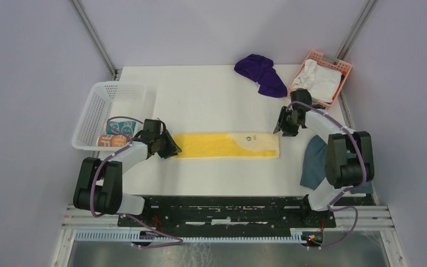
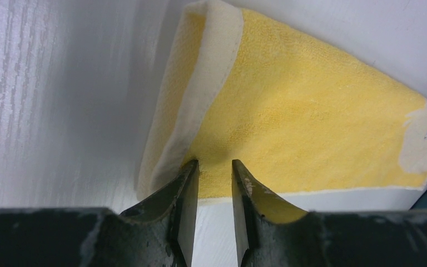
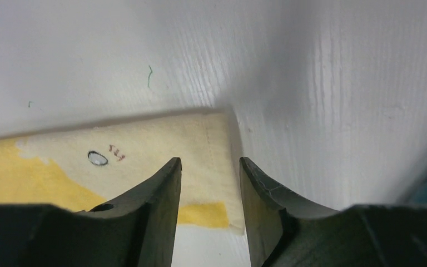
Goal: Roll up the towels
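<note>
A yellow towel with a cream patch (image 1: pixel 225 146) lies folded into a long, flat strip across the middle of the table. Its left end in the left wrist view shows a layered cream edge (image 2: pixel 211 72). My left gripper is partly open just over that end, with no cloth visibly pinched. Over the far right corner hovers my right gripper, fingers apart, with the towel's cream end (image 3: pixel 214 161) flat beneath. A purple towel (image 1: pixel 261 74) is bunched at the back. Blue-grey cloth (image 1: pixel 314 164) lies at the right.
A white basket (image 1: pixel 80 119) at the left holds a blue roll (image 1: pixel 121 127) and an orange roll (image 1: pixel 111 140). White cloths (image 1: pixel 322 83) fill a pink basket (image 1: pixel 311 55) at back right. Bare table surrounds the yellow towel.
</note>
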